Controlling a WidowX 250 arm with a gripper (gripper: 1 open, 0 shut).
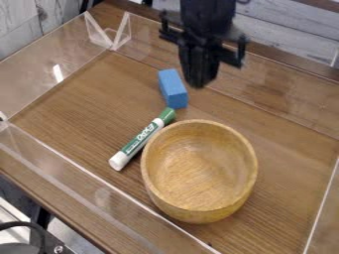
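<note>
My gripper (pixel 204 65) hangs at the top centre, dark and blurred, above and behind a yellow bowl (pixel 199 174); it looks shut, with nothing visible between its fingers. The bowl is empty and sits at the lower middle. A blue block (pixel 172 87) lies just left of and below the gripper. A white-and-green tube (pixel 141 138) lies diagonally to the left of the bowl.
The wooden surface (pixel 73 114) is clear on the left and to the right of the bowl. A clear rim runs along the left edge, with clear triangular brackets at the top left and a black cable at the bottom left.
</note>
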